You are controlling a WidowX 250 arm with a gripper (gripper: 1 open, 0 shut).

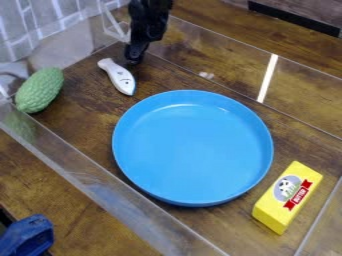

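My dark gripper (138,45) is at the top centre-left, near the back of the wooden surface, above and behind a white elongated object (118,76); whether it is open or shut is unclear. A large blue plate (193,148) lies in the middle. A green bumpy vegetable-like object (40,89) lies at the left. A yellow box (286,200) with a printed label is at the lower right.
Clear panels border the left and lower edges of the work area. A blue object (24,238) sits at the bottom-left corner. The wood right of and behind the plate is mostly free, with a white strip (266,77) on it.
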